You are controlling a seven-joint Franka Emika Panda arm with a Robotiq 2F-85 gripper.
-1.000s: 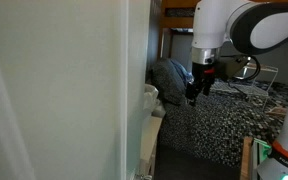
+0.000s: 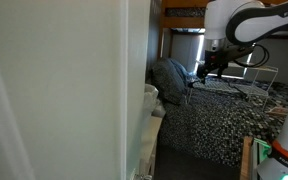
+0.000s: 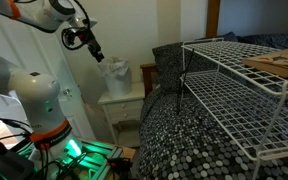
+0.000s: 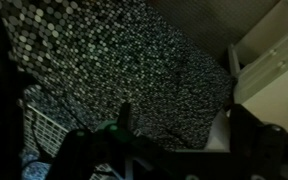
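Observation:
In the wrist view the two dark fingers (image 4: 125, 118) of my gripper stand well apart, and nothing shows between them. The second exterior view has the gripper (image 3: 97, 57) hanging in the air at upper left, near a small white cabinet (image 3: 122, 108) with a white bag or bin (image 3: 116, 76) on top. From the first exterior view, the gripper (image 2: 198, 76) is at upper right, dark and small.
A dark dotted cover (image 3: 189, 130) spreads below and to the right. Beside it stands a white wire rack (image 3: 224, 88) with a flat cardboard box (image 3: 274, 64) on its top shelf. A pale panel (image 2: 64, 90) blocks the first exterior view's left side.
Since about a second ago, the arm has swung up and to the right in the first exterior view, taking the gripper with it. Its surroundings look unchanged.

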